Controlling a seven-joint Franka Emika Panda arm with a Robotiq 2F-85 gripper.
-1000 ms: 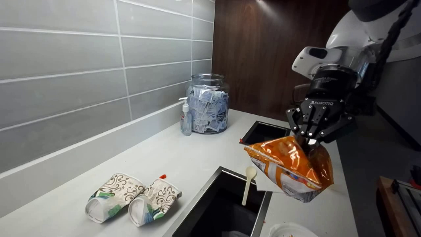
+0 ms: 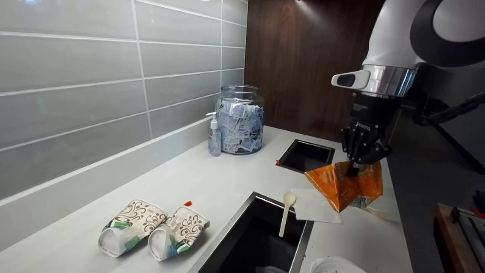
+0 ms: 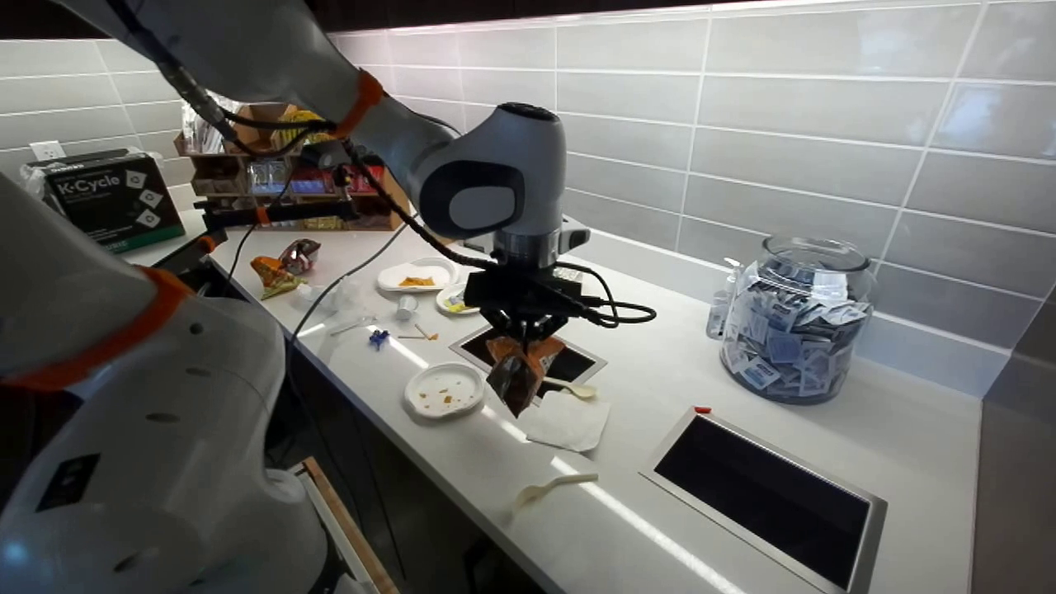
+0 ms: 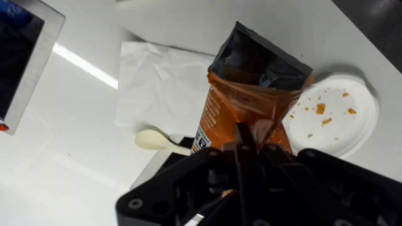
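An orange snack bag (image 2: 338, 184) hangs above the counter, pinched in my gripper (image 2: 352, 170), which is shut on its thin wall. In the wrist view the bag (image 4: 214, 120) has its dark mouth gaping away from the fingers; the inside is too dark to read. Exterior view 2 has the bag (image 3: 516, 378) over the near side of the further counter opening (image 3: 584, 368), with a white napkin (image 3: 579, 421) below and beside it. A pale spoon (image 4: 152, 140) bridges that opening's edge.
A white plate with crumbs (image 4: 337, 145) lies close by the bag. Another framed opening (image 3: 772, 495), a loose spoon (image 3: 554, 486), a glass jar of packets (image 3: 797, 332) and a pump bottle (image 2: 214, 138) are around. Two crushed paper cups (image 2: 136, 223) lie near the tiled wall.
The gripper and bag have turned and shifted slightly. The wrist now points more straight down, and the bag shows a different, narrower side, uncovering more of the napkin.
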